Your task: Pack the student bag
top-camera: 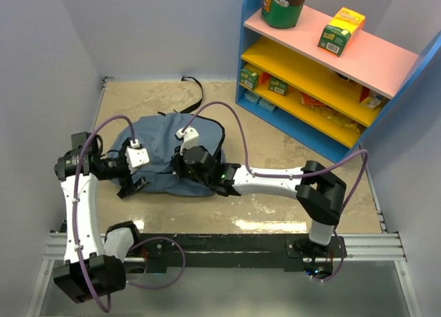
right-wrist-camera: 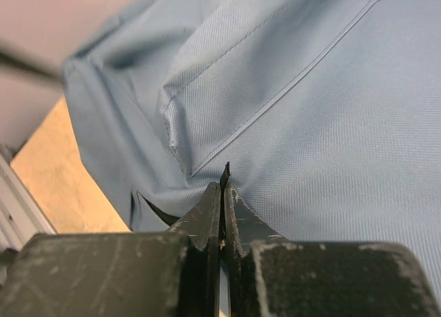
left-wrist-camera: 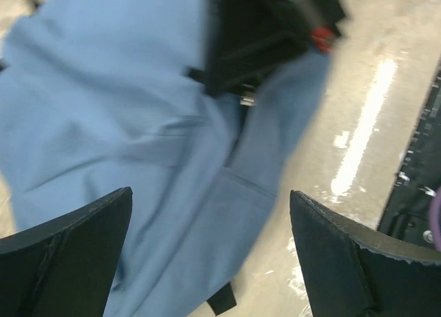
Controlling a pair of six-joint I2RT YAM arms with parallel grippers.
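The blue-grey student bag [top-camera: 155, 134] lies flat on the table, its cloth creased across the middle. Over its left side my left gripper [top-camera: 131, 187] is open; in the left wrist view the bag's cloth [left-wrist-camera: 213, 234] shows beyond the widely parted fingers [left-wrist-camera: 76, 255], with nothing held. My right gripper is shut at the bag's middle, against the cloth. A thin dark tip sticks up between its fingertips; whether it belongs to the bag I cannot tell. Beside them runs a dark slit [right-wrist-camera: 158, 211] in the cloth.
A black strap [top-camera: 196, 96] trails from the bag's far side. At the right stands a blue shelf unit [top-camera: 296, 120] with green-and-yellow boxes [top-camera: 342, 31] and a green container [top-camera: 281, 12]. Bare table [top-camera: 275, 155] lies between bag and shelf.
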